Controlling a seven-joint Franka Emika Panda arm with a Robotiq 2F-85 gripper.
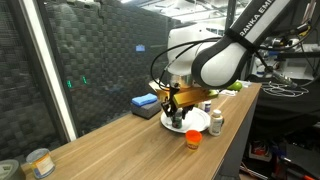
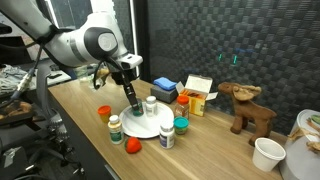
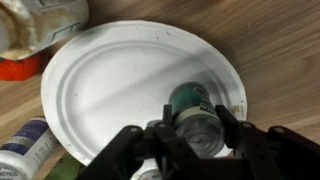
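Note:
My gripper is shut on a small bottle with a green label, one finger on each side of it. The bottle is over one side of a white oval plate; whether its base touches the plate I cannot tell. In exterior view 1 the gripper points down at the plate. From the other side, the dark bottle shows below the fingers, within the plate's outline.
Near the plate stand an orange cup, a white-capped bottle, a red strawberry, a pill bottle and a teal-lidded jar. A white and orange box and toy moose stand behind. The long tabletop has free room.

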